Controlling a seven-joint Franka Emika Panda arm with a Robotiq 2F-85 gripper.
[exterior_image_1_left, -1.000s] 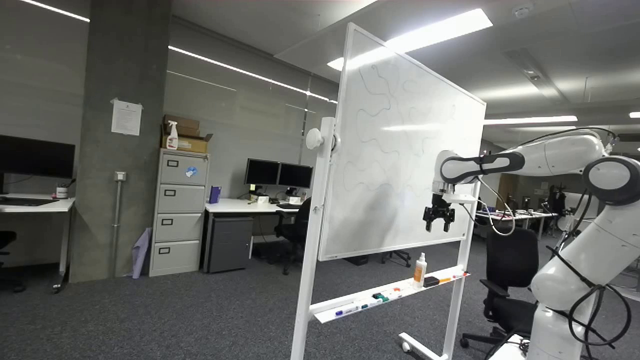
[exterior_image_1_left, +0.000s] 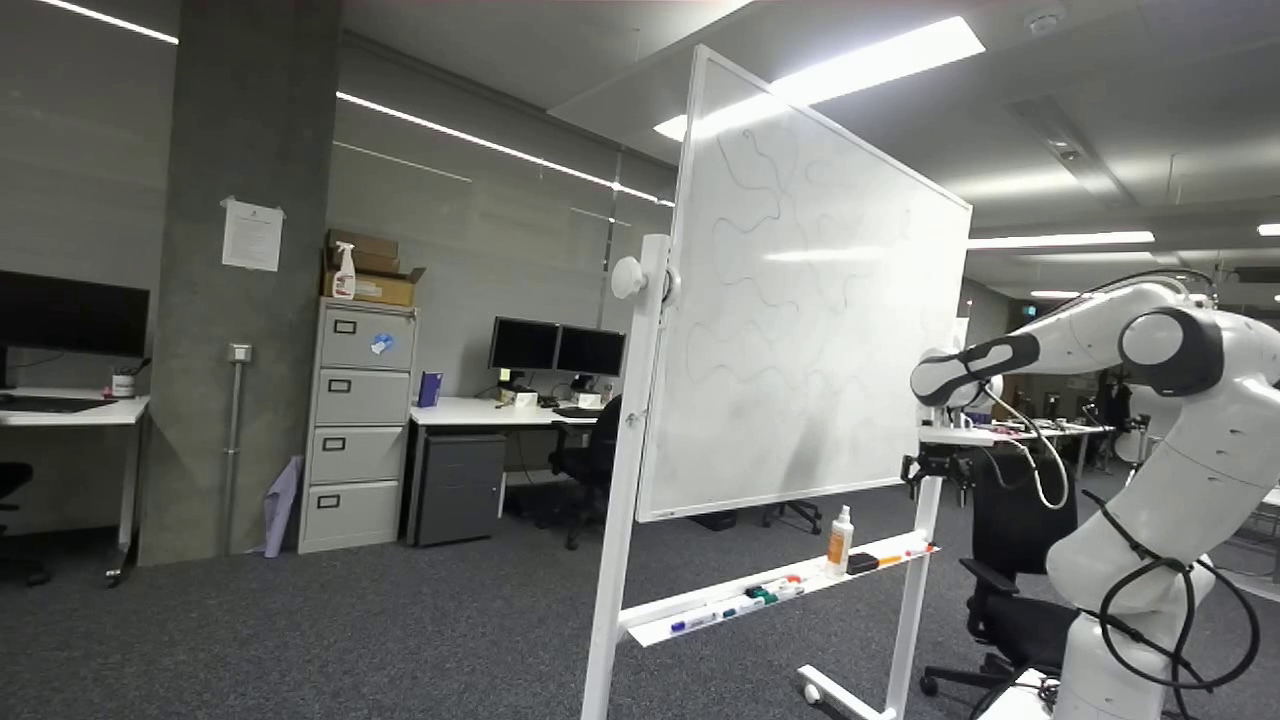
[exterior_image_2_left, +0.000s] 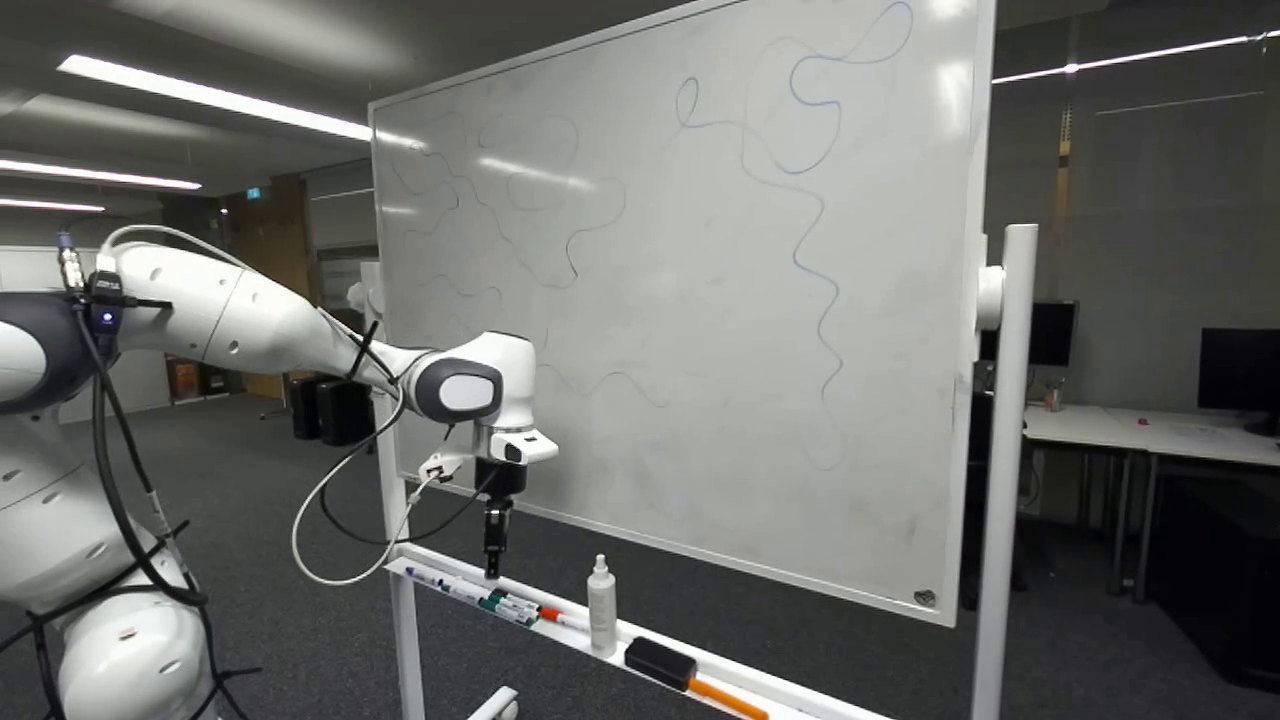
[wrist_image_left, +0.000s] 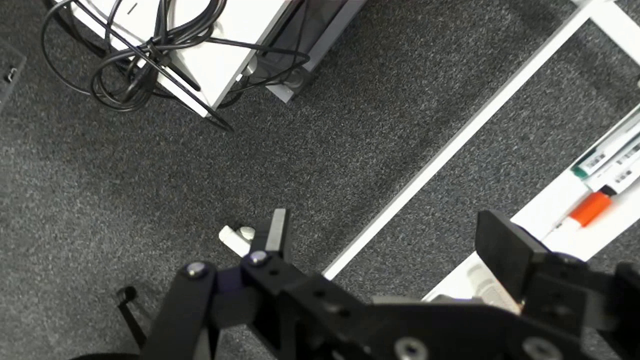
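My gripper (exterior_image_1_left: 936, 488) hangs pointing down, open, with nothing between its fingers. In the wrist view the gripper has widely spread fingers, and carpet, the ledge with markers, and coiled black cables on a white surface show beyond them. Exterior view 2 shows a whiteboard (exterior_image_2_left: 708, 324) with faint wavy lines. Along its white ledge (exterior_image_1_left: 708, 604) lie several markers (exterior_image_2_left: 510, 607), one with an orange-red cap (wrist_image_left: 591, 208). A spray bottle (exterior_image_2_left: 602, 610) stands upright there, beside a black eraser (exterior_image_2_left: 659, 661) and an orange pen (exterior_image_2_left: 727, 698). The right finger overlaps the ledge in the wrist view, partly hiding the bottle (wrist_image_left: 489, 287).
Below the arm, coiled black cables (wrist_image_left: 159, 48) lie over a white surface corner (wrist_image_left: 207, 102). A black office chair (exterior_image_1_left: 1020, 540) stands near the robot's base. The whiteboard's post (exterior_image_1_left: 915, 600) rises near the gripper. Carpet in front of the board's left half is clear.
In exterior view 1 the arm has carried the open gripper to the right and somewhat lower, from in front of the board to near its right post. The ledge items look unmoved.
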